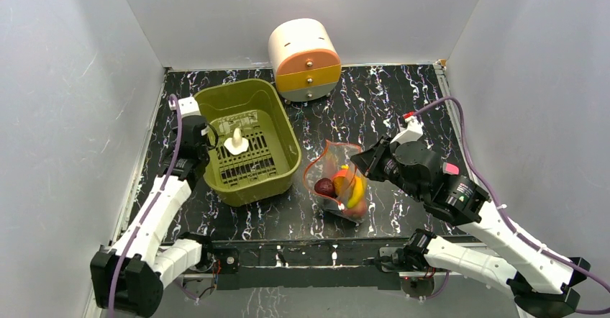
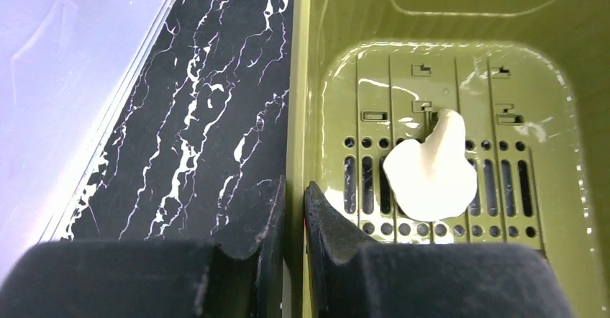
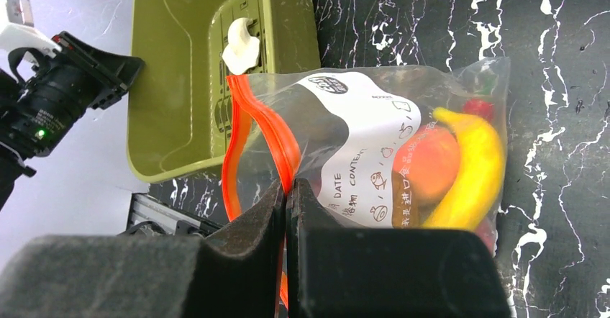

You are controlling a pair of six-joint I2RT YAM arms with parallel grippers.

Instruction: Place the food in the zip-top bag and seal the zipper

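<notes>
My left gripper is shut on the near-left rim of the green basket [image 2: 297,80]. Inside the basket lies one white food piece [image 2: 431,178], shaped like a drumstick, on the slotted floor. To the right of the basket stands the clear zip top bag [image 1: 321,167], its orange-edged mouth open. Through its film I see a yellow banana [image 3: 475,167], an orange fruit [image 3: 429,163] and a dark round fruit [image 1: 324,187]. My right gripper is shut on the bag's orange zipper edge [image 3: 270,127], holding it up on the right side.
A small rounded drawer cabinet [image 1: 306,59] stands at the back wall. Dark marbled table [image 1: 388,102] is clear at the back right and in front of the basket. Grey walls close in the left, back and right sides.
</notes>
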